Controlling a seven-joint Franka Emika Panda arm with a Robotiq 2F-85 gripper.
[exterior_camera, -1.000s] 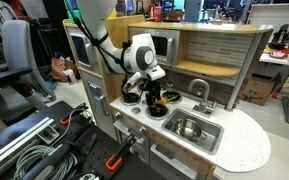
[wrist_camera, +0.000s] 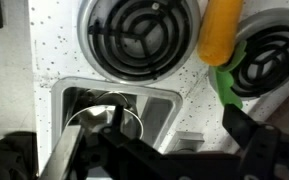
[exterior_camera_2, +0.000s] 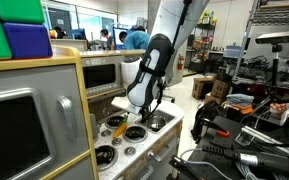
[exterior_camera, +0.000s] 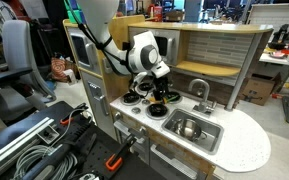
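My gripper is open, its two dark fingers wide apart with nothing between them. In the wrist view it hangs over the strip between the sink point(wrist_camera: 166, 112) and the burners. A long orange object point(wrist_camera: 220, 32) lies between the large coil burner point(wrist_camera: 139, 35) and the smaller burner point(wrist_camera: 267, 60), cut off by the top edge. Beside its lower end a green object point(wrist_camera: 227, 85) lies close to the right finger. The two are joined, a toy carrot and its leafy top. A metal pot point(wrist_camera: 119, 101) sits in the sink, partly behind the gripper.
The faucet point(exterior_camera: 201, 90) rises behind the sink. A wooden shelf point(exterior_camera: 206, 68) overhangs the back of the counter. Free white counter point(exterior_camera: 242, 140) extends right of the sink. An orange-handled tool point(exterior_camera: 114, 162) lies on the dark surface in front.
The arm has shifted slightly to the right over the stove. The stove and sink look unchanged.
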